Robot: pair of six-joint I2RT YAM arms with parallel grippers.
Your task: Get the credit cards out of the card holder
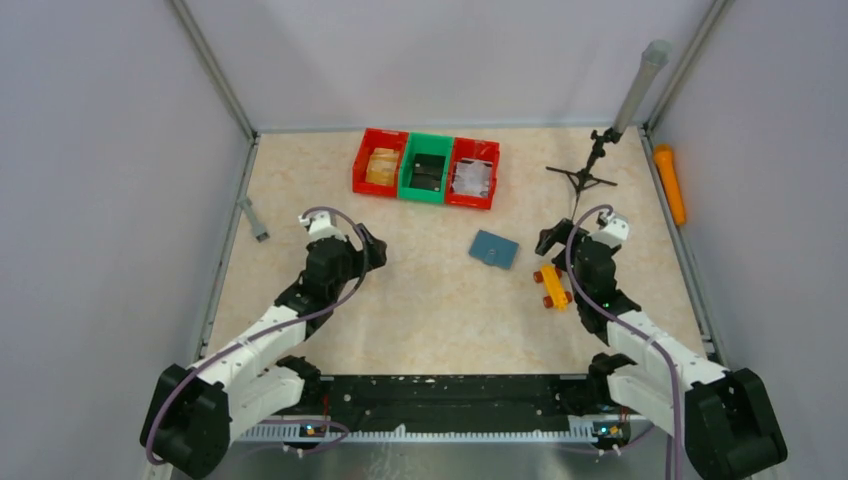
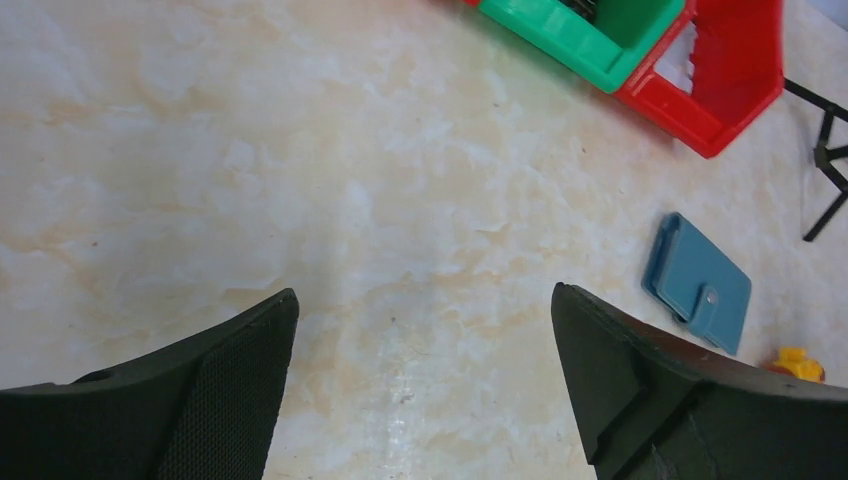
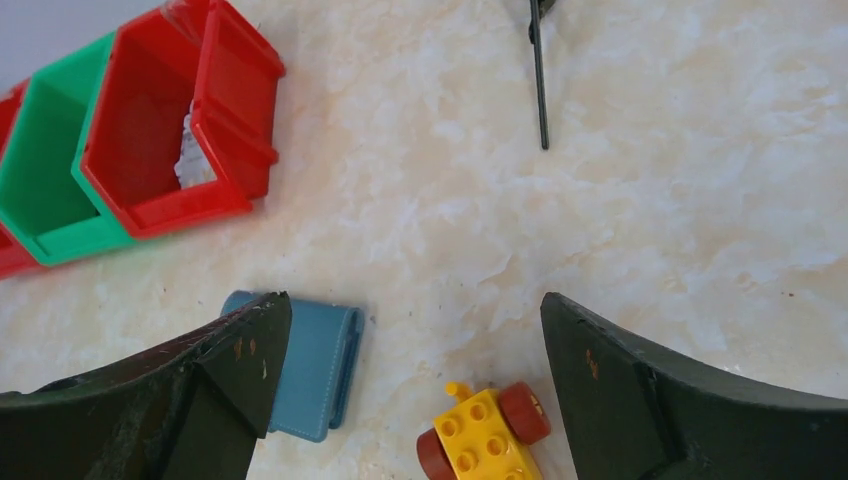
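A blue-grey card holder (image 1: 493, 250) lies flat on the table right of centre, also in view in the left wrist view (image 2: 700, 270) and, partly behind a finger, in the right wrist view (image 3: 315, 360). No cards can be made out. My left gripper is open and empty over the left part of the table, away from the holder. My right gripper is open and empty above the table to the holder's right, near a yellow toy car.
Red and green bins (image 1: 428, 140) holding items stand at the back. A yellow toy car (image 3: 482, 440) sits below my right gripper. A black tripod (image 1: 583, 178) stands at back right, an orange object (image 1: 669, 185) at the right edge. The table's centre is clear.
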